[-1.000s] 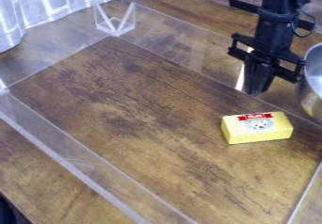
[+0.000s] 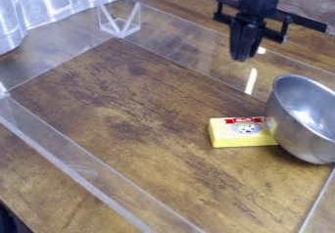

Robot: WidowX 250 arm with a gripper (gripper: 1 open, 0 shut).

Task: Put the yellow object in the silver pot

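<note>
On the wooden table, at the right of the middle, lies a yellow box (image 2: 230, 140) with a red band and a small picture on its top. Just right of it is the silver pot (image 2: 304, 119), partly cut off by the right edge of the view. The pot overlaps the box's right end here; whether they touch is unclear. My black gripper (image 2: 244, 49) points down toward the back, beyond both things and away from them. Nothing can be made out between its fingers, and their gap is too dark and small to judge.
Clear plastic walls (image 2: 78, 168) edge the work area on the left and front, with another along the back. A white curtain (image 2: 53, 7) hangs at the back left. The middle and left of the table (image 2: 118, 100) are bare.
My gripper has moved left and back. The silver pot has come leftward into view, up against or over the box's right end. The yellow box has shifted slightly left and turned.
</note>
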